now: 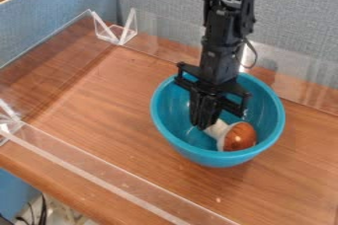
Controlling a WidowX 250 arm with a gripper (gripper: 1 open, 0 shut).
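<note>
A turquoise bowl stands on the wooden table. Inside it, on the right, lies a toy mushroom with a red-orange cap and a white stem. My black gripper reaches down into the bowl just left of and above the toy mushroom, its fingers shut, with nothing visible between them; the fingertips are partly hard to make out.
Clear acrylic walls edge the table, with white corner brackets at the back left. The table's left part is bare. A grey padded wall stands behind.
</note>
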